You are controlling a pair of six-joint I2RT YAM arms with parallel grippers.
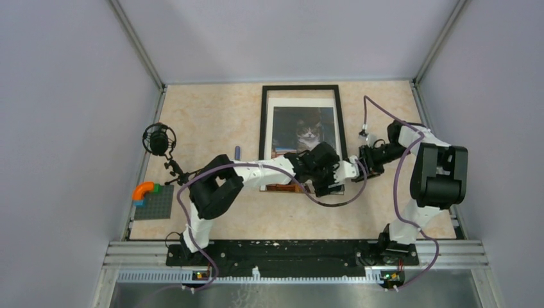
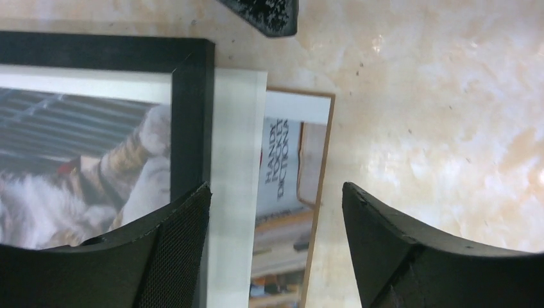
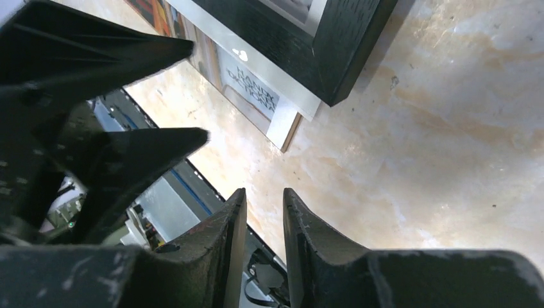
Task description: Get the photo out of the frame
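The black frame (image 1: 263,117) lies on the table with a cat photo (image 1: 305,125) and white mat inside. Along its near side, a white sheet (image 2: 234,160) and a printed board edge with "HANDY POCKET DICTIONARY" lettering (image 2: 282,160) stick out from under the frame. My left gripper stands open over that protruding edge, nothing between its fingers. My right gripper is beside the frame's near right corner, its fingertips slightly apart over bare table, holding nothing. The left gripper's dark fingers also show in the right wrist view.
A blue pen-like item (image 1: 238,153) lies left of the frame. A grey brick baseplate (image 1: 154,206) with coloured blocks and a black stand (image 1: 168,151) are at the left. The table is clear at the back left.
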